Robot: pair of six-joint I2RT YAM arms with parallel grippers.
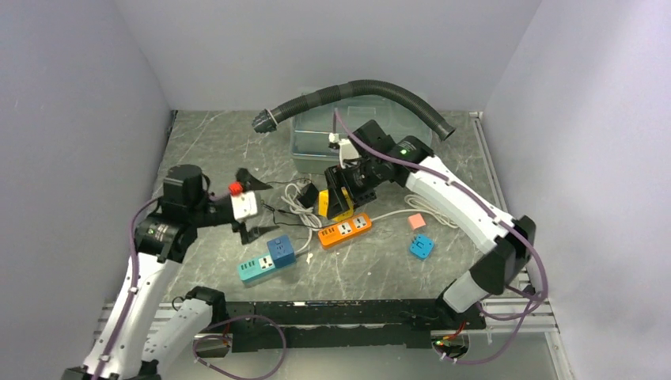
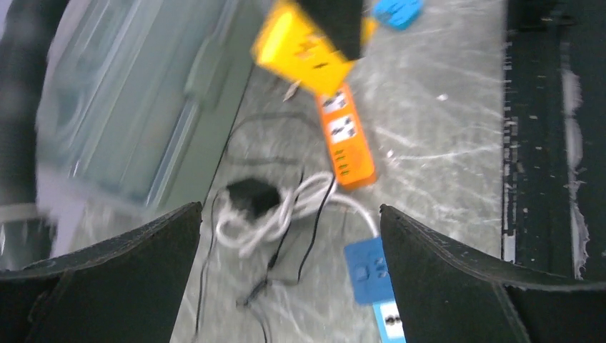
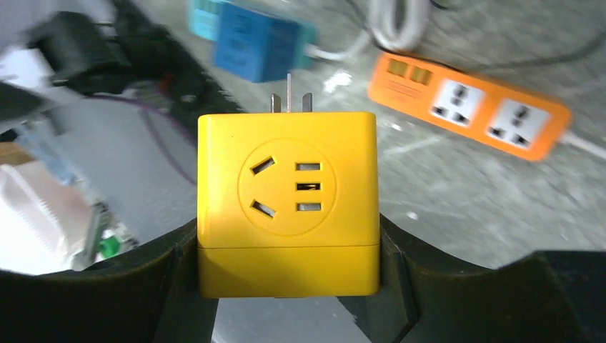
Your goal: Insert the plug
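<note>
My right gripper is shut on a yellow cube plug (image 3: 286, 193). In the right wrist view its metal prongs (image 3: 289, 103) point away from my fingers, touching nothing. The orange power strip (image 1: 345, 229) lies flat on the table below the plug, its white sockets (image 3: 459, 102) bare. To the left, my left gripper (image 1: 257, 207) stands open above the table with nothing between its fingers. The teal strip (image 1: 255, 268) lies near the front, with a blue cube plug (image 1: 281, 250) on one end.
A coiled white cable and black adapter (image 1: 308, 195) lie mid-table. Behind stands a clear box (image 1: 360, 131) with a black hose (image 1: 356, 89) across it. A pink block (image 1: 417, 222) and light-blue plug (image 1: 422, 246) rest at right. The front right table is clear.
</note>
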